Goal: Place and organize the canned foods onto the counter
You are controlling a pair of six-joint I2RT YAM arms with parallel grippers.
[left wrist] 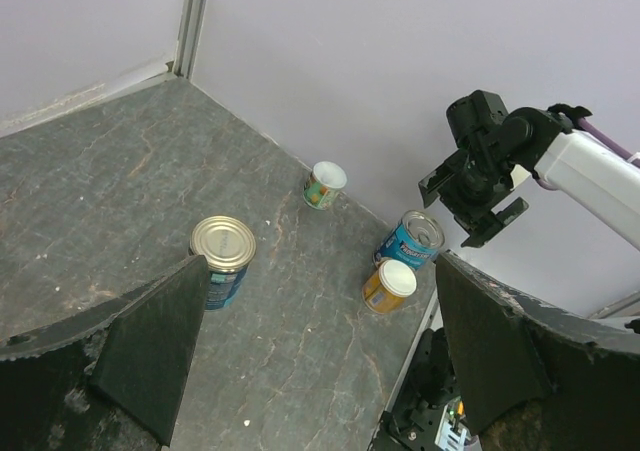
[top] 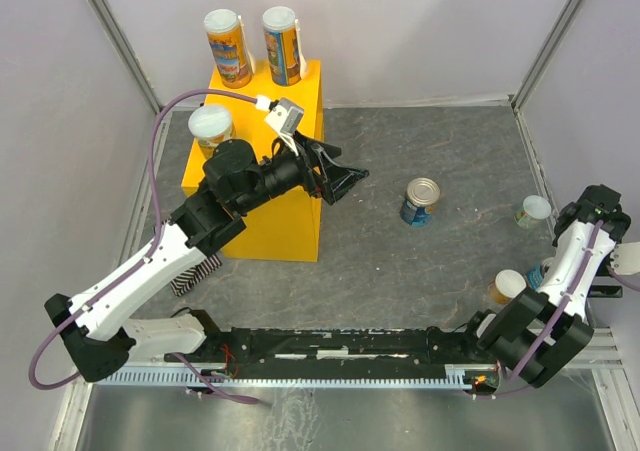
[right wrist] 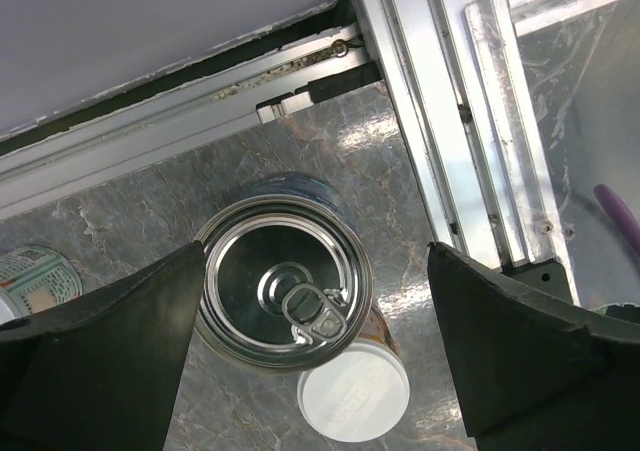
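Note:
A tall can with a pull-ring lid (right wrist: 285, 283) stands below my right gripper, which is open; the fingers are spread to either side of it. In the left wrist view this is a blue can (left wrist: 408, 243), with the right gripper above it. A white-lidded orange jar (left wrist: 390, 286) stands beside it, and a small white-lidded green can (left wrist: 323, 185) by the wall. Another blue can with a metal lid (top: 420, 201) stands alone mid-floor. My left gripper (top: 343, 176) is open and empty, just right of the yellow stand (top: 270, 216).
Two orange canisters (top: 228, 49) stand on the stand's top and a white-lidded jar (top: 211, 126) on the same top, nearer the front. The right wall (top: 590, 101) is close to the right arm. Much of the grey surface (top: 375, 271) is clear.

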